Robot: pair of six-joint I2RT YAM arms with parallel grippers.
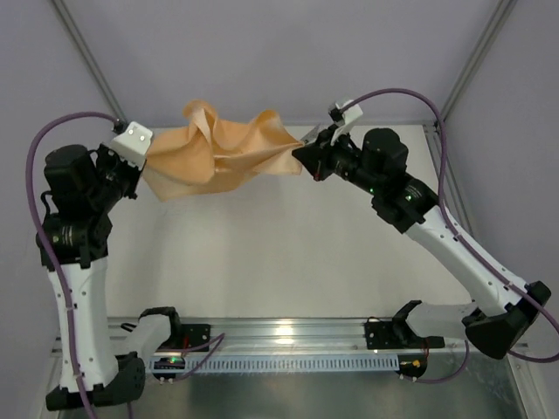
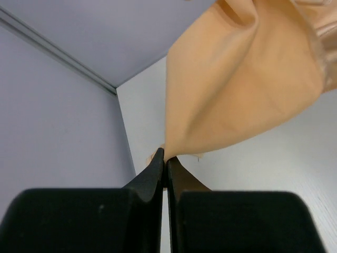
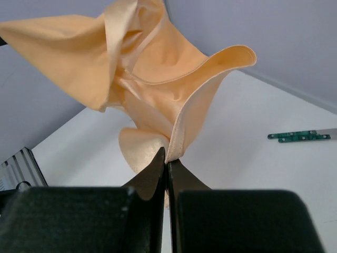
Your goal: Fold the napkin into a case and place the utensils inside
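An orange napkin (image 1: 223, 153) hangs in the air between my two arms, bunched and wavy, covering part of the table's back half. My left gripper is shut on a corner of the napkin (image 2: 210, 95), which rises from its tips in the left wrist view. On the other side, my right gripper pinches another edge of the cloth (image 3: 181, 116). Green-handled utensils (image 3: 299, 136) lie on the table, to the right in the right wrist view; from the top they are mostly hidden behind the napkin.
The white table (image 1: 279, 253) is bare across its middle and front. Grey walls enclose it at the back and sides. A metal rail (image 1: 279, 330) runs along the front edge.
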